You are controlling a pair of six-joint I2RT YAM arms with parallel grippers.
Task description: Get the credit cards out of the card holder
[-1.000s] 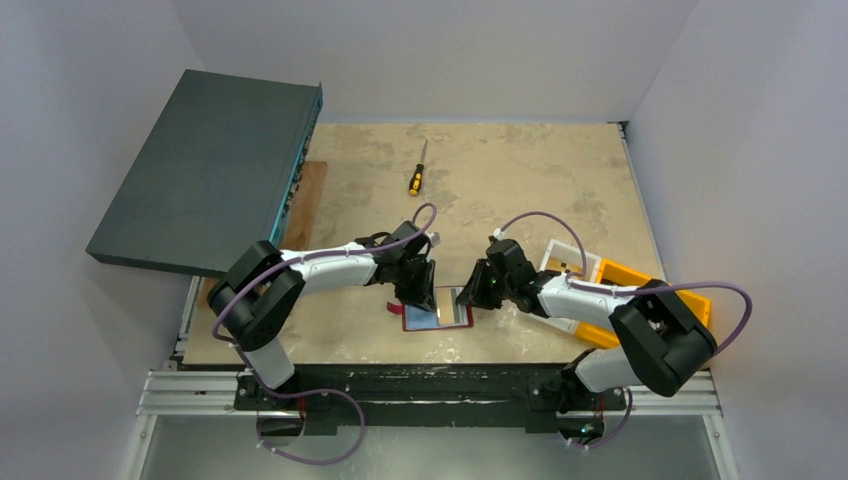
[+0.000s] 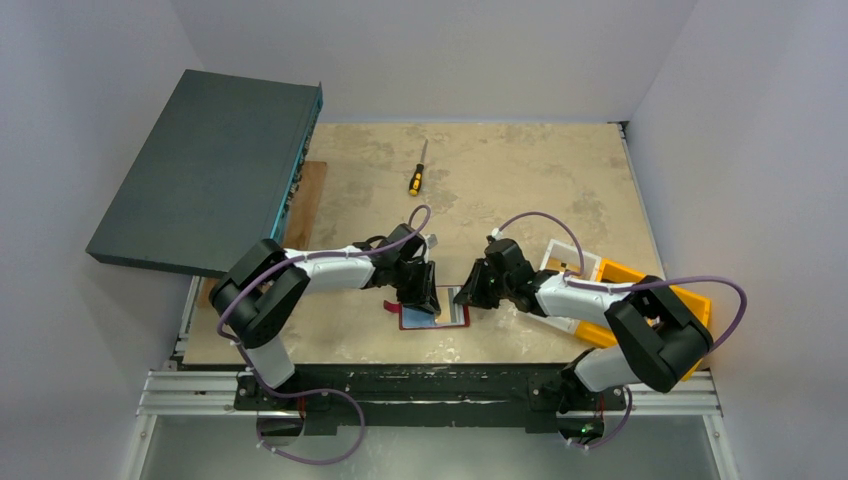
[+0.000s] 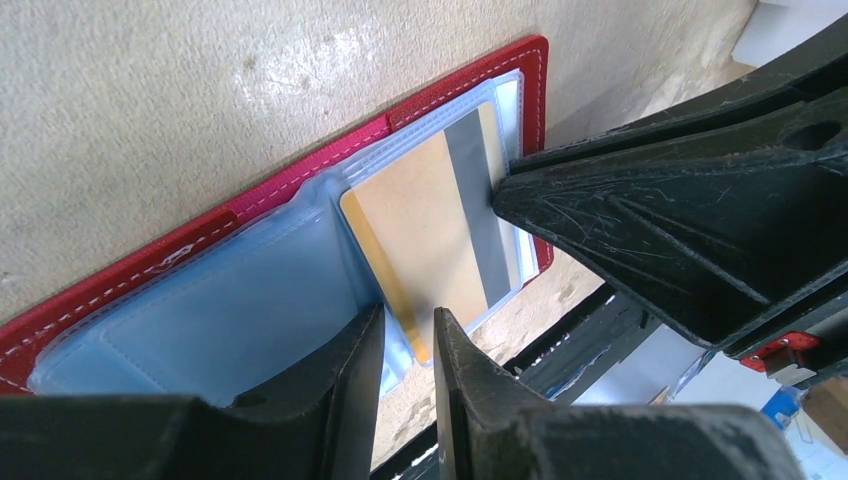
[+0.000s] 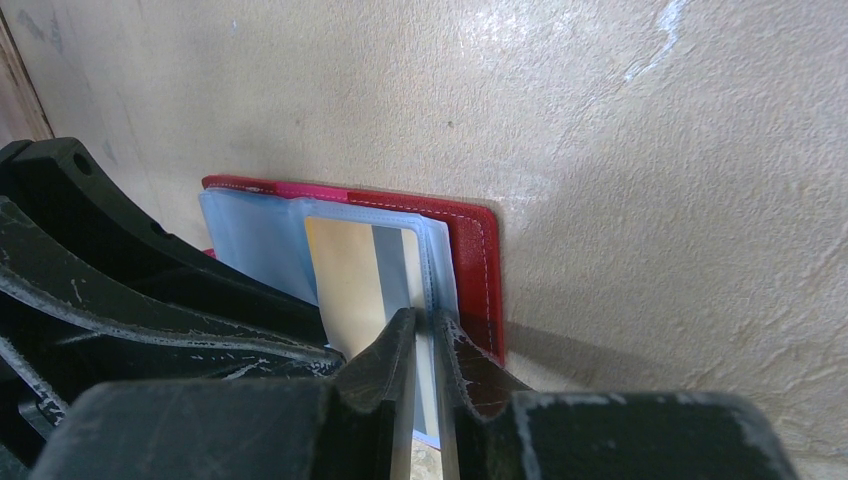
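Note:
The card holder lies open on the table, with a red border and clear bluish sleeves. In its right-hand sleeve sits a beige card with a grey stripe and a yellow-orange edge. My left gripper stands open with a narrow gap, its fingertips at the card's yellow-orange edge. From the right, my right gripper has its fingertips close together over the sleeve's outer edge. Whether they pinch the sleeve is unclear. The far end of the card can be seen in the right wrist view, while the right gripper's fingers cover part of the rest.
Toward the back lies a screwdriver. A yellow bin and a white tray stand at the right, partly under the right arm. A large dark panel occupies the left. Behind the grippers the table is bare except for the screwdriver.
The holder has shifted slightly left over the last second, the right gripper with it. My left gripper's fingers went a little right and slightly toward the front edge.

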